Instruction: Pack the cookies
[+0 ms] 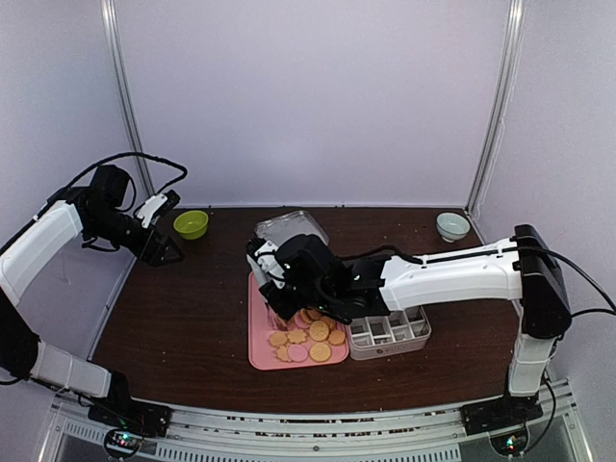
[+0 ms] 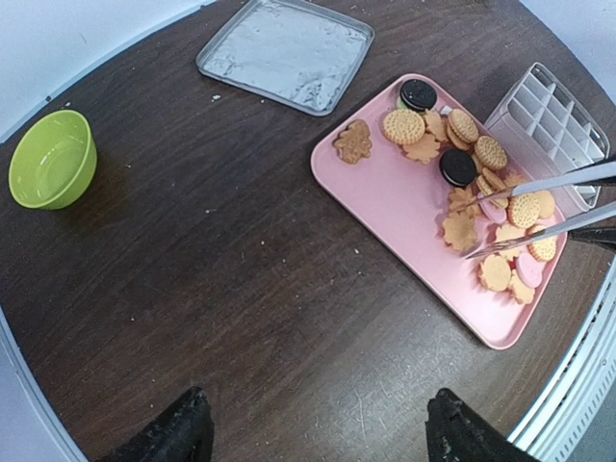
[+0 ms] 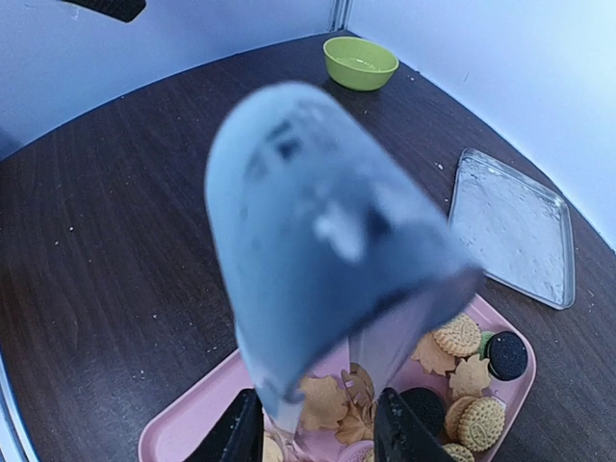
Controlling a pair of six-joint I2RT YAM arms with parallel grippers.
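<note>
A pink tray [image 2: 366, 192] holds several cookies: flower, round, pink and dark sandwich ones [image 2: 457, 167]. Beside it is a compartment box [image 1: 388, 341] with pale dividers. My right gripper holds metal tongs low over the cookies, their long pale tips reaching in among them in the left wrist view; whether they hold a cookie is unclear, as the tongs hide much in the right wrist view. My left gripper hangs open at the table's left, away from the tray, nothing between its fingers.
An empty clear lid or tray [image 2: 284, 58] lies behind the pink tray. A green bowl [image 1: 191, 223] stands back left, a white bowl [image 1: 451, 226] back right. The table's left part is clear.
</note>
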